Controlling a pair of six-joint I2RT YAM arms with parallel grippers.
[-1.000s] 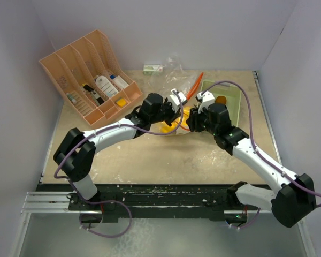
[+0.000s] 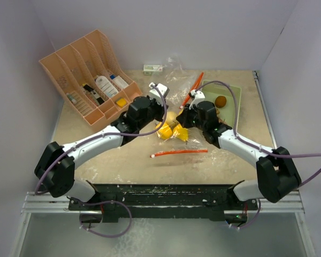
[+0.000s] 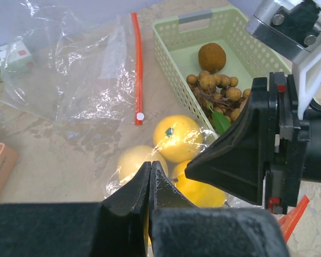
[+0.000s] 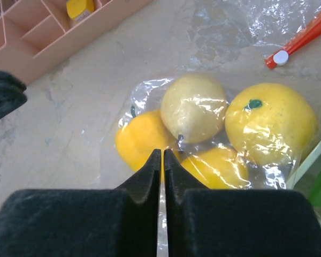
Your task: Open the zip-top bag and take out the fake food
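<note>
A clear zip bag of yellow and pale round fake fruit lies flat between the grippers, with an orange zip strip along the front. My left gripper is shut above the bag, with nothing seen between its fingertips. My right gripper is over the fruit, its fingertips close together with nothing visible between them; in the left wrist view it is seen from the side at the right.
A green basket with fake food stands at the right. Another clear bag with an orange strip lies at the back. A peach-coloured organizer stands at the back left.
Both grippers have drawn apart a little, the left one moving left. The orange strip at the front now lies stretched out on the table, where before it was up between the grippers.
</note>
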